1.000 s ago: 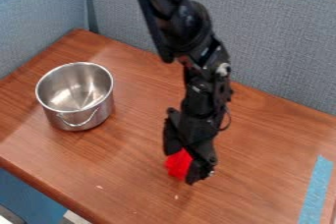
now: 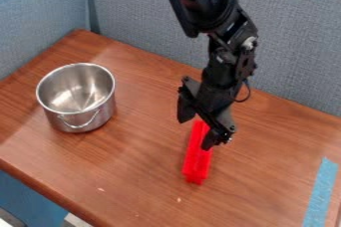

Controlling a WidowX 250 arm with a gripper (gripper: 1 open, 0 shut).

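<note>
My black gripper [image 2: 204,121] hangs over the middle right of the wooden table, just above a long red object [image 2: 197,156] that lies there, its far end hidden behind the fingers. I cannot tell whether the fingers are open or shut, or whether they touch the red object. A steel pot [image 2: 76,97] stands at the left, apart from both.
Grey padded walls [image 2: 300,52] line the back and left of the table [image 2: 120,171]. A light blue strip [image 2: 320,193] lies at the right edge. The front middle of the table is clear.
The gripper has risen and moved back, away from the front of the table, uncovering more of the red object.
</note>
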